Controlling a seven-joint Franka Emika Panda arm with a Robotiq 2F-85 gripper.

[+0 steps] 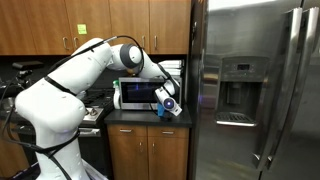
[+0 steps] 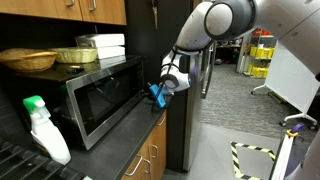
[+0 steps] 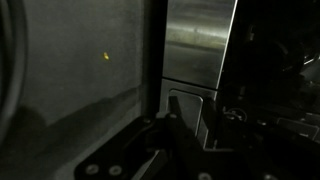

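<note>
My arm reaches over the dark counter (image 1: 125, 117), with its gripper (image 2: 161, 92) low near the counter's far right end. Small blue parts or a blue object (image 1: 160, 108) show beside the gripper; I cannot tell whether this is held or belongs to the arm. Along the bottom of the wrist view runs the gripper's dark body (image 3: 130, 155), too dim to read the gap between the fingers. A metal panel (image 3: 198, 45) and a dark grey surface (image 3: 75, 70) with a small yellow spot fill much of that view.
A microwave (image 2: 100, 100) stands on the counter, with baskets (image 2: 90, 54) on top. A white bottle with a green cap (image 2: 47, 130) is at the near left. The tall steel fridge (image 1: 235, 60) rises right of the counter. Open floor lies in front of the cabinets.
</note>
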